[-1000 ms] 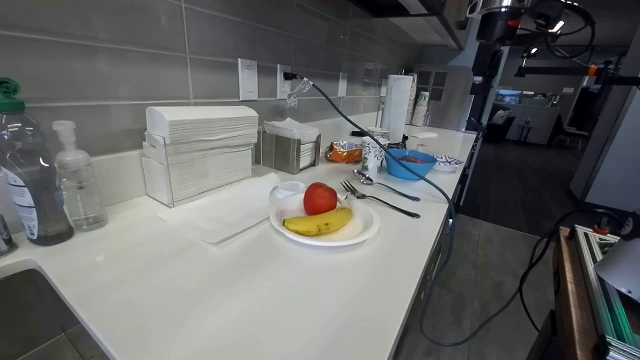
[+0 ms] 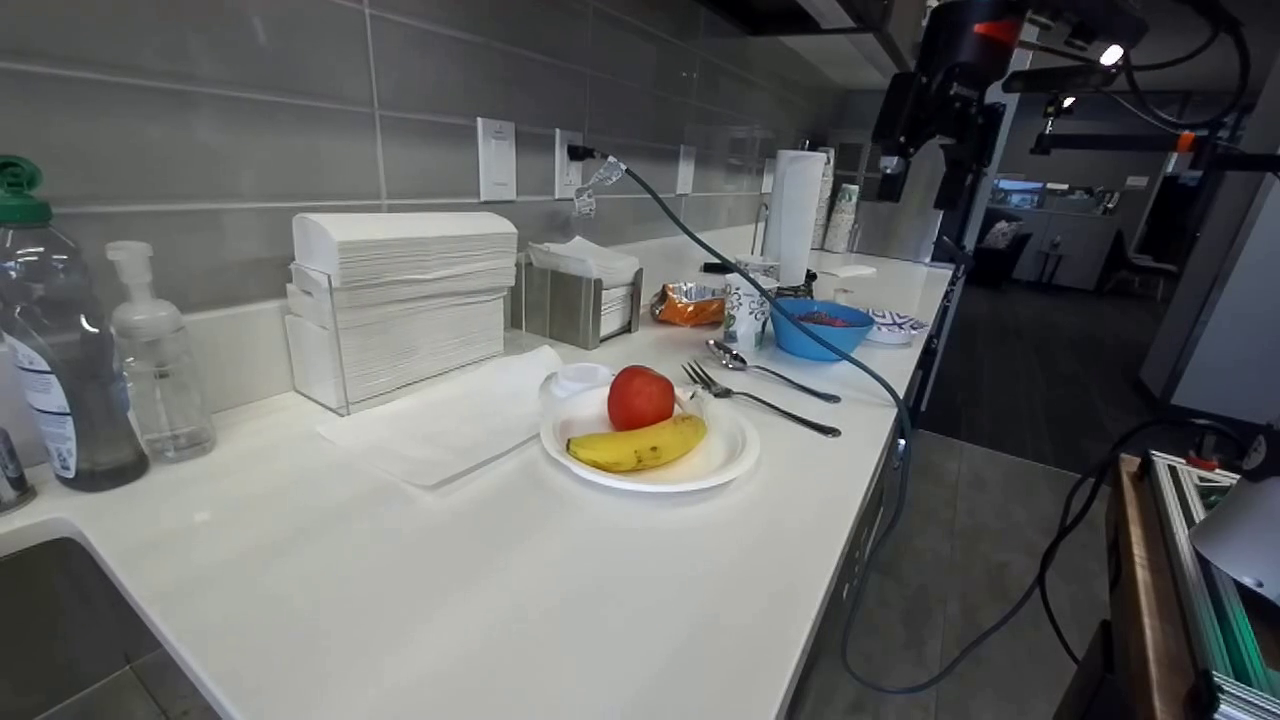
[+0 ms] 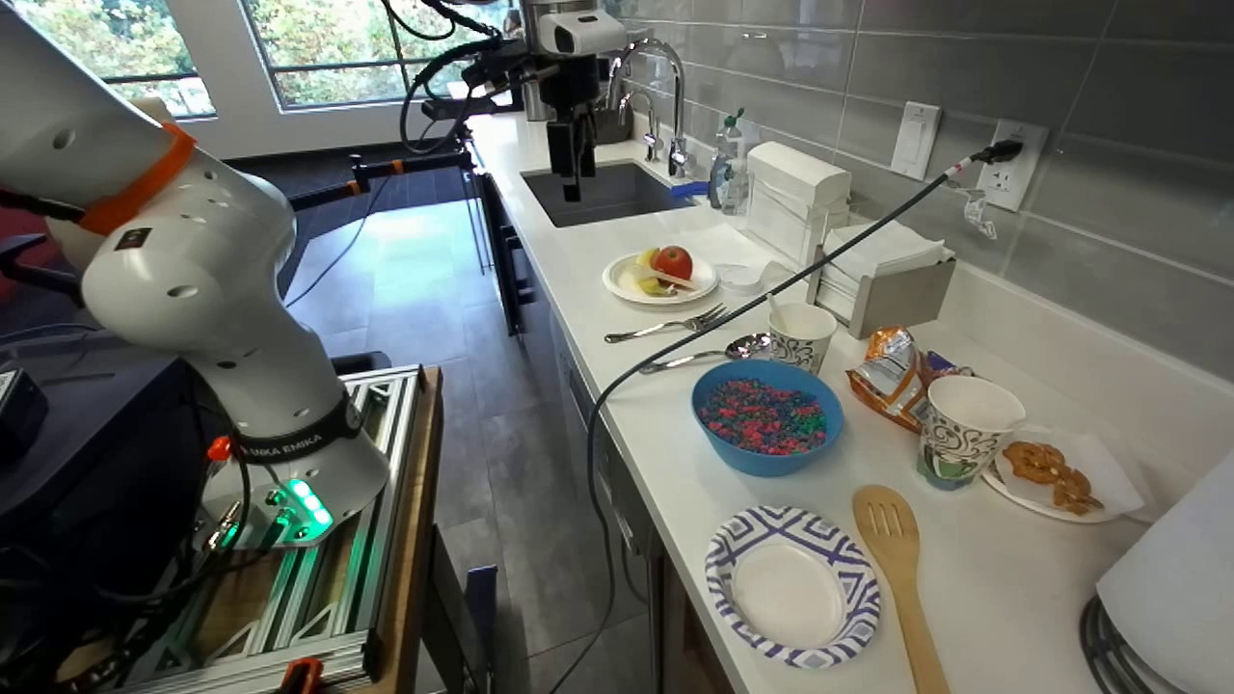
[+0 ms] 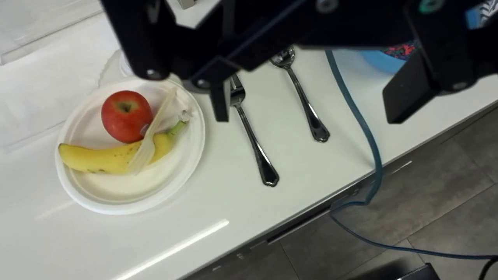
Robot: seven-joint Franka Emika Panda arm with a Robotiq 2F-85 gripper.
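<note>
My gripper is open and empty, held high above the counter. In exterior view 1 the gripper (image 2: 921, 180) hangs at the upper right, well clear of everything below. A white plate (image 4: 186, 161) bears a red apple (image 4: 126, 116), a yellow banana (image 4: 100, 160) and a pale plastic utensil (image 4: 151, 140) leaning across the banana. Beside the plate lie a metal fork (image 4: 254, 140) and a metal spoon (image 4: 303, 100). The fork's tines are partly hidden behind my gripper in the wrist view.
A dark cable (image 3: 694, 335) slants from the wall outlet across the counter. Past the spoon stand a blue bowl (image 3: 769, 463) of coloured bits, paper cups (image 3: 972, 428), a patterned plate (image 3: 792, 588) and a wooden spatula (image 3: 897, 555). Bare counter (image 2: 540, 600) stretches between plate and sink.
The arm has swung and turned at the upper right, and my gripper's two fingers now show apart in exterior view 1. Nothing on the counter has moved.
</note>
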